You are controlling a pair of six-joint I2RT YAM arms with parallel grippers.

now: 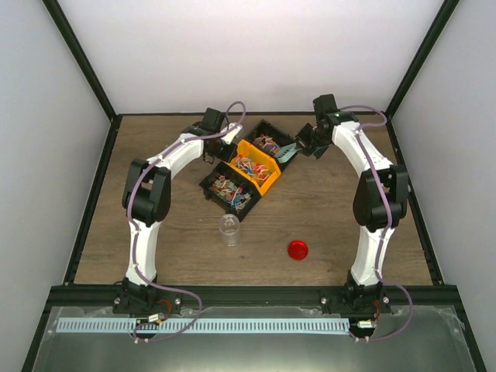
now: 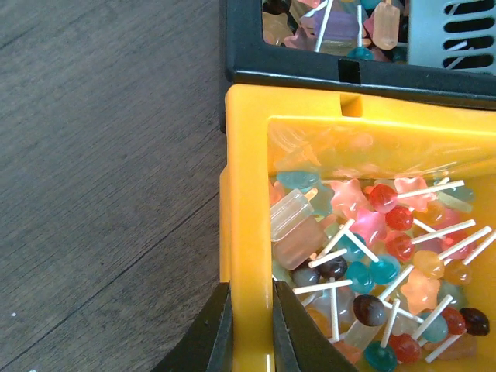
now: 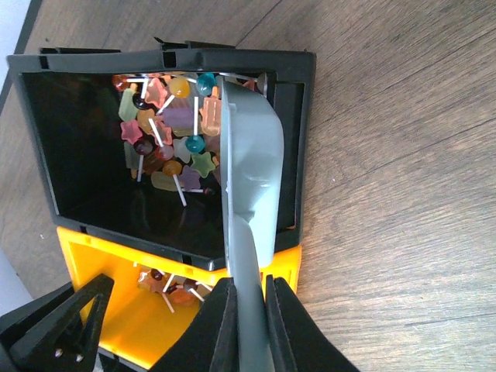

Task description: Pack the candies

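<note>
Candies (image 2: 372,256), lollipops and gummy shapes, lie in the yellow bin (image 2: 240,139). The left gripper is shut on that bin's side wall. Behind it stands a black bin (image 3: 93,201) with more candies (image 3: 170,132) inside. My right gripper is shut on the handle of a pale blue slotted scoop (image 3: 256,163), whose head is over the right side of this black bin. From the right wrist I see the scoop nearly edge-on, so its load cannot be told. The clear jar (image 1: 230,229) stands upright in front of the bins and looks empty.
A second black bin (image 1: 217,203) with candies sits in front of the yellow one. The red lid (image 1: 297,249) lies flat on the table, right of the jar. Bare table (image 1: 341,232) spreads across the right side.
</note>
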